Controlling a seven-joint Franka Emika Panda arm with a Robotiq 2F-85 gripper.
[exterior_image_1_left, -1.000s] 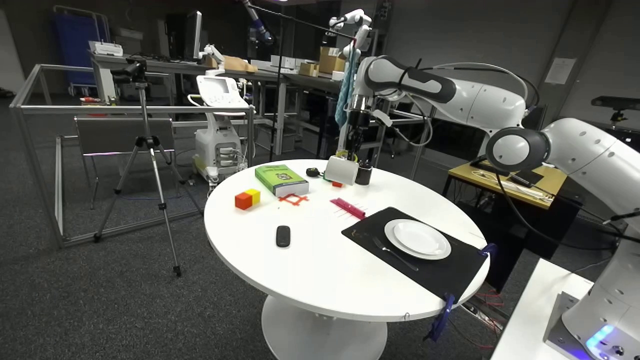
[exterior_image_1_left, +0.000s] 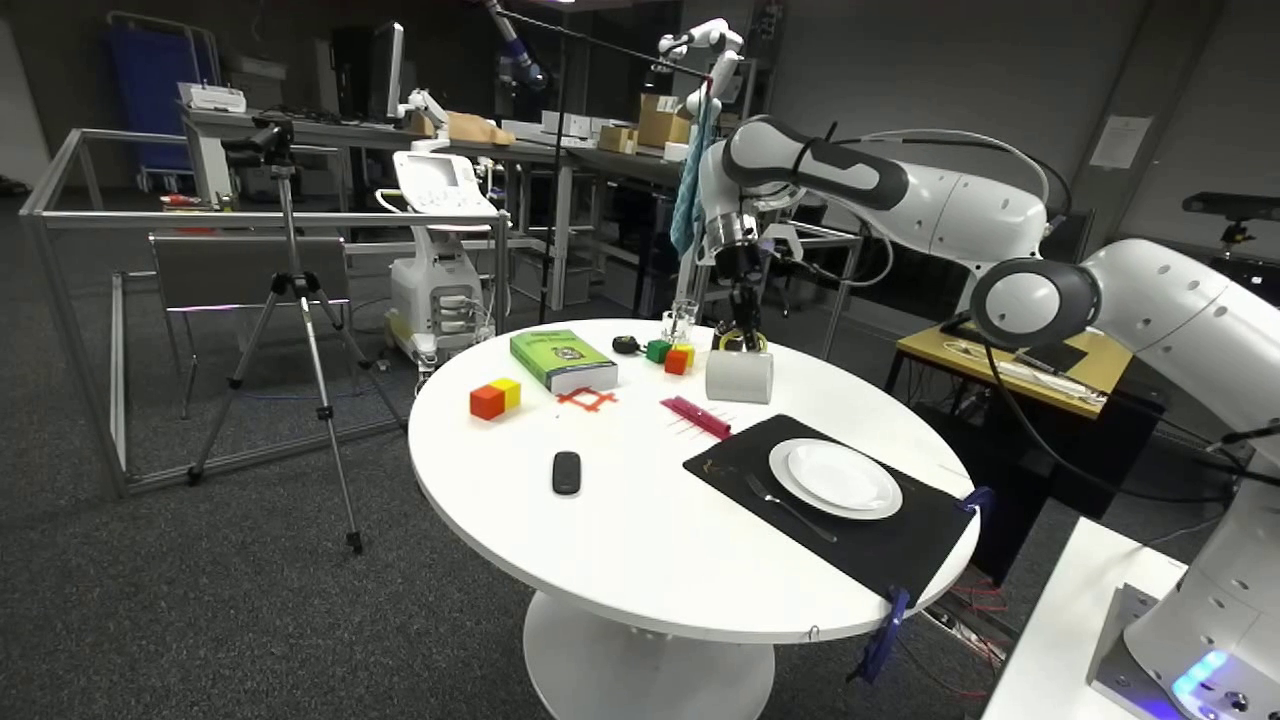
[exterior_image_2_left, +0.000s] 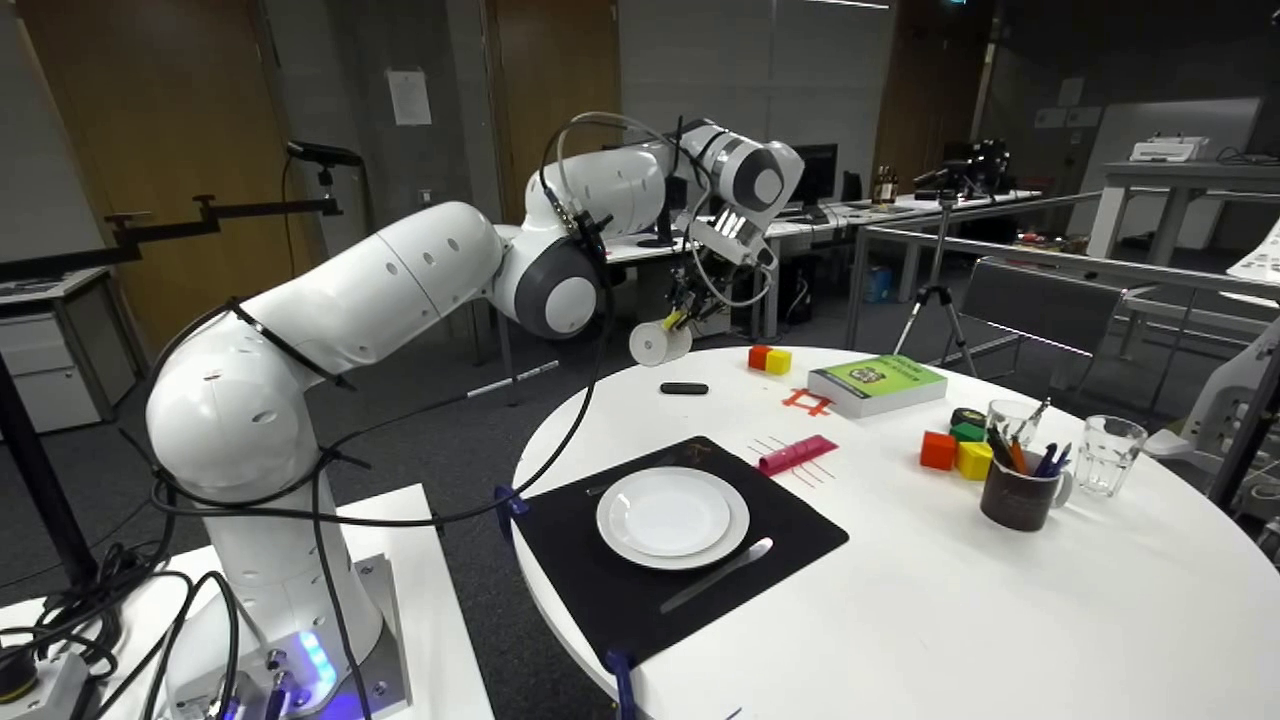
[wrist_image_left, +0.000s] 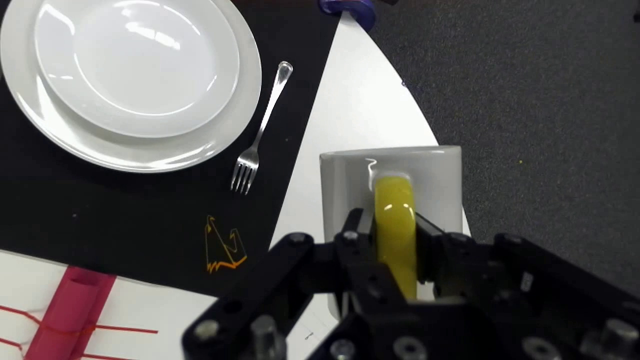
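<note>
My gripper is shut on the yellow handle (wrist_image_left: 396, 222) of a white mug (wrist_image_left: 345, 171). Seen from exterior view 1, the mug (exterior_image_1_left: 739, 377) looks level, its grey-white wall facing the camera and the gripper (exterior_image_1_left: 744, 324) above it. Exterior view 2 places the mug (exterior_image_2_left: 651, 344) by the table's far left edge, apparently raised off the surface, with the gripper (exterior_image_2_left: 679, 314) at its upper right. The black fingers hide part of the handle and the mug's near side in the wrist view.
A black placemat (exterior_image_2_left: 780, 528) carries stacked white plates (exterior_image_2_left: 663, 514), a fork (wrist_image_left: 264, 123) and a knife (exterior_image_2_left: 716, 576). Around the table are a pink roll (exterior_image_2_left: 797, 454), a green book (exterior_image_2_left: 879, 382), coloured cubes (exterior_image_1_left: 494, 398) and a dark pen mug (exterior_image_2_left: 1015, 494). The front left tabletop (exterior_image_1_left: 528, 528) has a black glasses case on it.
In exterior view 1, the mug has moved right and lower in the picture and turned from tilted to nearly level. The arm's wrist has shifted with it, and the cubes behind show more fully.
</note>
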